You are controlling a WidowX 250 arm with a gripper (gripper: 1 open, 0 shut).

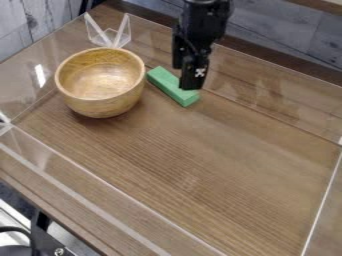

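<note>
My gripper (187, 70) is a dark arm reaching down from the top centre, its open fingers just above a green block (173, 87) that lies on the wooden table. A round light wooden bowl (100, 93) sits to the left of the block. The small size of the view hides whether the fingertips touch anything.
A clear object (111, 30) stands at the upper left, near the back. The table (227, 180) is clear in front and to the right.
</note>
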